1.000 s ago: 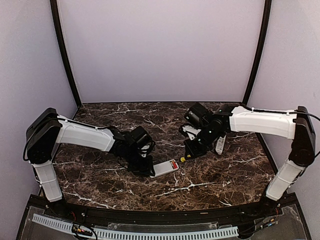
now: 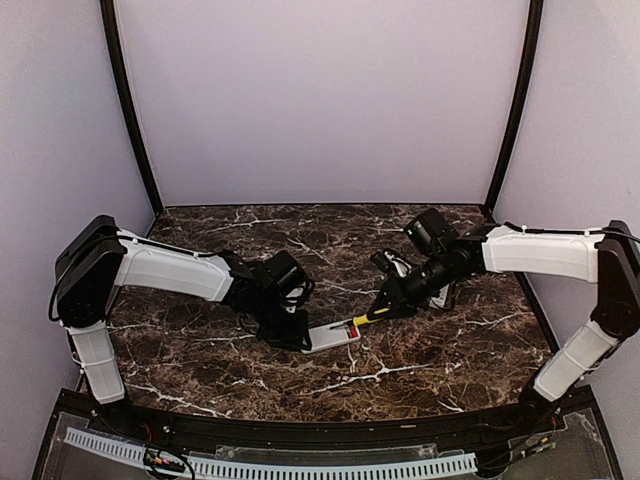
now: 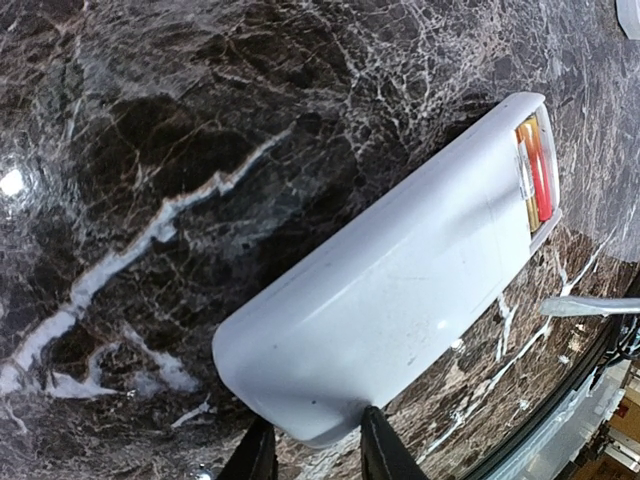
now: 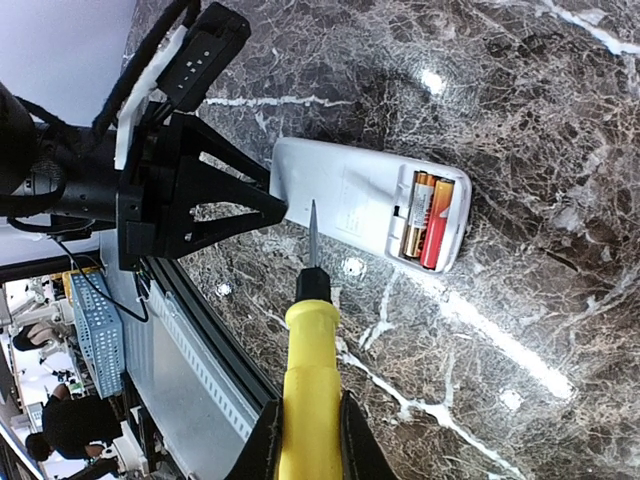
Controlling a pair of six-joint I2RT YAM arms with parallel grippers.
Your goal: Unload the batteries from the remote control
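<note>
The white remote control (image 2: pixel 329 338) lies face down on the dark marble table, its battery bay open at the right end. Two batteries sit side by side in that bay: a red one (image 4: pixel 436 225) and a gold-and-black one (image 4: pixel 417 215). At the opposite end, my left gripper has its fingers apart around a corner of the remote; how firmly they touch is unclear. My right gripper is shut on a yellow-handled screwdriver (image 4: pixel 313 375), whose thin metal tip points over the remote's lower edge, beside the bay.
Behind the right gripper, a white object (image 2: pixel 442 296) lies partly hidden on the table. The marble in front of the remote (image 2: pixel 300 385) is bare, as is the area toward the back wall. A dark rail (image 2: pixel 320 430) borders the front edge.
The right arm has moved right over the last second, turning the screwdriver; its tip now reaches over the remote. The left arm and remote have barely shifted.
</note>
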